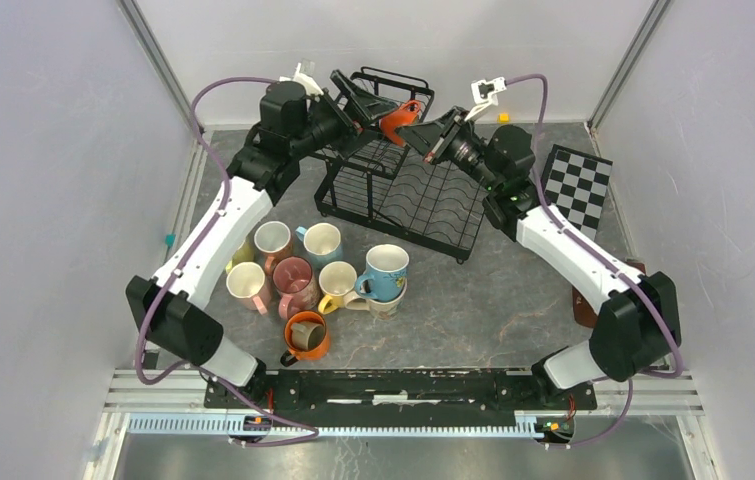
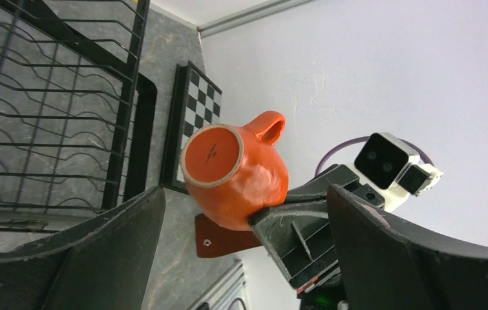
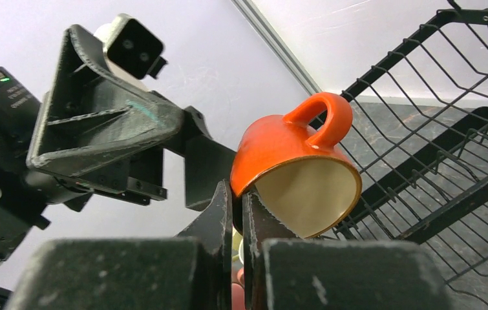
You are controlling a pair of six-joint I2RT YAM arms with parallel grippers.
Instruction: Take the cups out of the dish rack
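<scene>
An orange cup (image 1: 400, 121) hangs in the air above the dish rack (image 1: 378, 205). My right gripper is shut on the wall of the orange cup (image 3: 273, 152) near its rim; the cup's pale inside and its handle face that wrist camera. In the left wrist view the base of the orange cup (image 2: 212, 155) points toward my left gripper. That gripper is open, its fingers (image 2: 108, 245) spread wide, and the cup sits beyond them, apart from both as far as I can tell.
Several cups, among them a blue one (image 1: 387, 265) and a dark red one (image 1: 296, 282), stand on the grey table at front left. A small brown cup (image 1: 306, 336) lies inside another orange one (image 1: 315, 350). A checkered board (image 1: 578, 190) lies at right; front right is mostly clear.
</scene>
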